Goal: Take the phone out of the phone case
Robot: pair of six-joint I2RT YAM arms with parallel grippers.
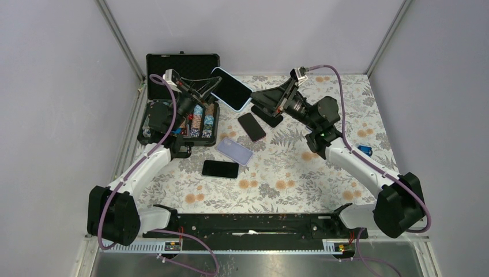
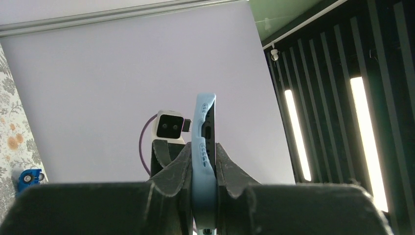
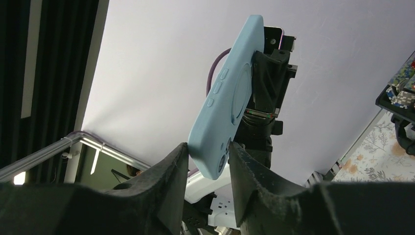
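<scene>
A light blue phone case (image 1: pixel 217 74) with a black-screened phone (image 1: pixel 232 91) in it is held above the table, tilted. My left gripper is shut on it, one finger on each side of the cased phone. The right wrist view shows the back of the case (image 3: pixel 230 93), with its side buttons and a ring. My right gripper is part open at the near corner of the case, its fingertips (image 3: pixel 183 152) to either side of that corner. Whether they touch it I cannot tell.
On the table below lie a dark phone (image 1: pixel 251 127), another black phone (image 1: pixel 271 117), a lilac case (image 1: pixel 234 151) and a black phone (image 1: pixel 220 169). An open black box (image 1: pixel 183 60) stands at back left. A blue object (image 1: pixel 365 150) sits far right. The table's front right is clear.
</scene>
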